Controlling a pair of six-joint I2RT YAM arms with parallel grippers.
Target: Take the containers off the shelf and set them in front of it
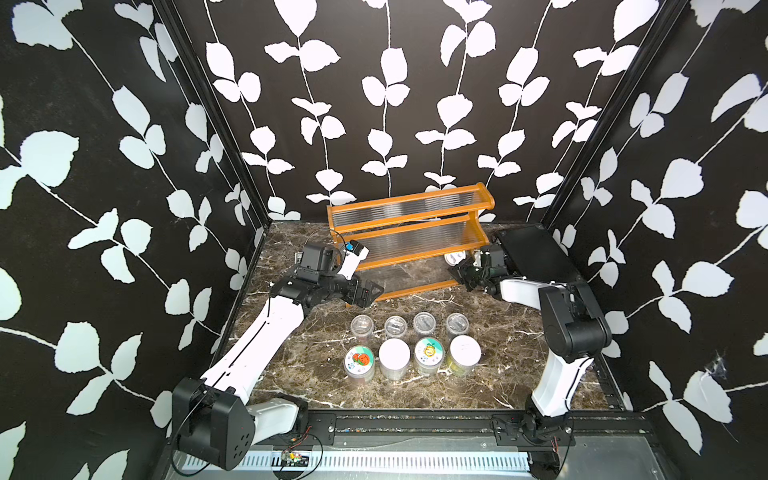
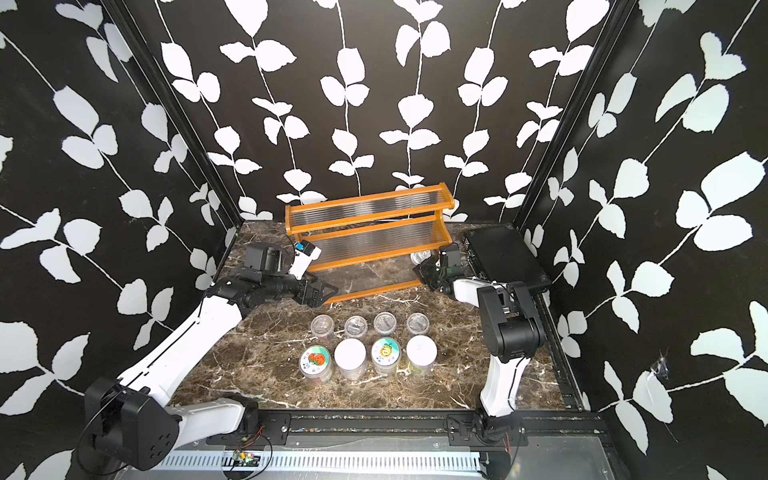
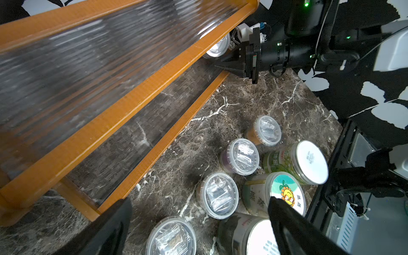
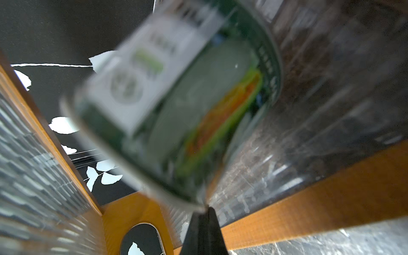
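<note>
The seed jar, green-labelled with a pale cap, fills much of the right wrist view, blurred and slanted across the frame. In the top left view its light top shows at the right end of the shelf's lower tier; the left wrist view shows it behind the shelf's front bar. My right gripper is shut, its fingertips together at the jar's lower edge. No part of the jar shows between the fingers. My left gripper stands open and empty in front of the shelf's left end.
The orange-framed shelf has clear ribbed panels. Several small clear-lidded tubs and larger jars stand in rows before it. A black flat box lies to the right. Marble counter at the front right is bare.
</note>
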